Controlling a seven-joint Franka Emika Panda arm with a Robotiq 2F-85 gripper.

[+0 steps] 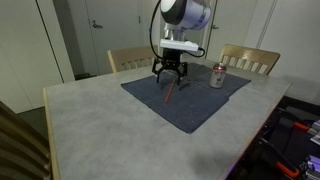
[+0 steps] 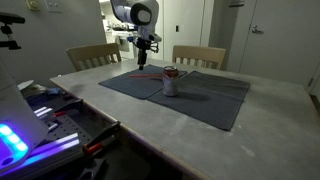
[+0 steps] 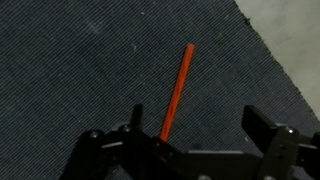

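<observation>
A thin red stick [image 3: 178, 92] lies on a dark ribbed cloth [image 3: 70, 60], slanting below my gripper in the wrist view. The two black fingers stand wide apart, with nothing held between them. The stick's lower end reaches down behind the gripper body in that view. Exterior view 1 shows the same stick [image 1: 170, 92] near the middle of the cloth [image 1: 195, 112]. My gripper's fingers can be made out in both exterior views.
A can [image 1: 217, 76] stands upright on the cloth, right of the stick in exterior view 1. Empty chairs are at the far side of the table. Bare tabletop [image 1: 90, 130] lies left of the cloth in exterior view 1.
</observation>
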